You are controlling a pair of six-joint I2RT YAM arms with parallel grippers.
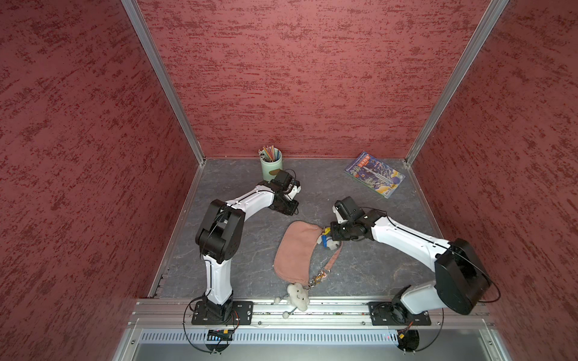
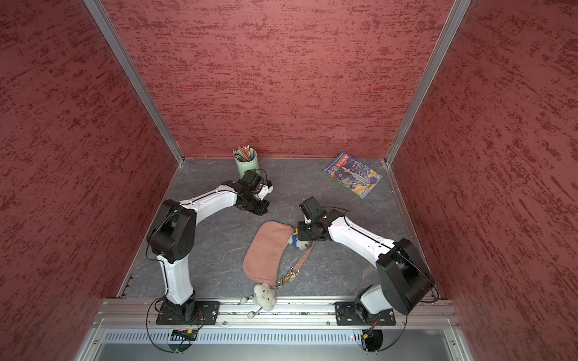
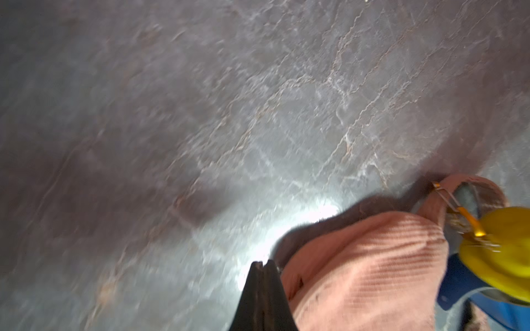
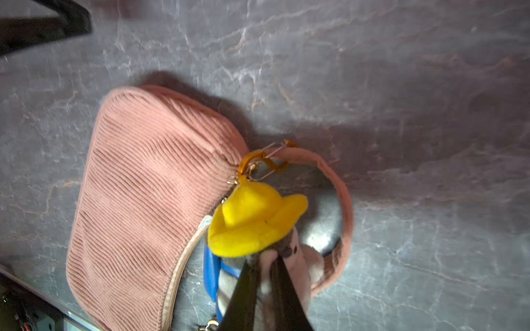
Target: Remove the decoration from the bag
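Note:
The pink corduroy bag (image 4: 143, 198) lies flat, its strap (image 4: 343, 204) looped at the right. Clipped onto the strap by an orange carabiner (image 4: 251, 162) is a plush decoration with a yellow hat (image 4: 256, 218) and blue pack. My right gripper is shut on the plush just below its hat. My left gripper is shut with nothing between its fingers; the bag's top corner (image 3: 353, 264) lies outside them, to their right in the left wrist view. A grey cloud plush (image 1: 298, 296) hangs at the bag's lower end, by the table's front edge.
A mint pencil cup (image 1: 272, 165) stands behind my left arm, close to it. A purple book (image 1: 376, 174) lies at the back right. Bare table stretches between them and on both sides of the bag.

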